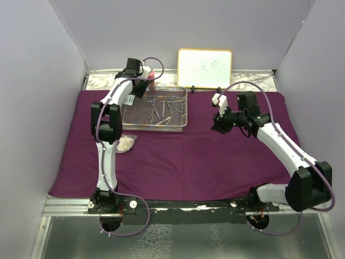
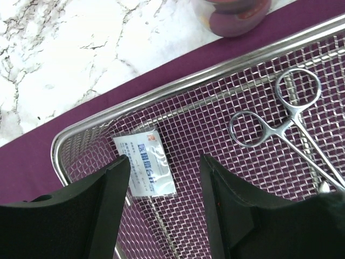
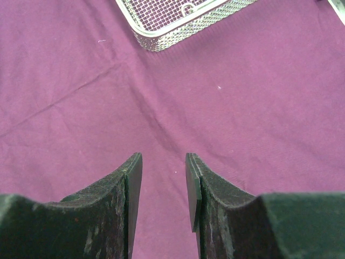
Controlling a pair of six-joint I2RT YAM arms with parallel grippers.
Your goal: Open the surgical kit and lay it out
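Note:
The wire instrument tray (image 1: 178,127) holds several scissors and clamps (image 2: 288,121) and, in its left corner, a small white packet (image 2: 148,162). My left gripper hangs open over that corner, the packet seen between and beyond its fingertips, not held. My right gripper is above bare purple cloth right of the tray, its fingertips apart with nothing between them.
A bag of white cotton (image 1: 125,143) lies below the tray. A red-lidded container (image 2: 232,16) stands on the marble behind it, partly hidden from above. A whiteboard (image 1: 205,67) stands at back. The cloth's centre and right are clear.

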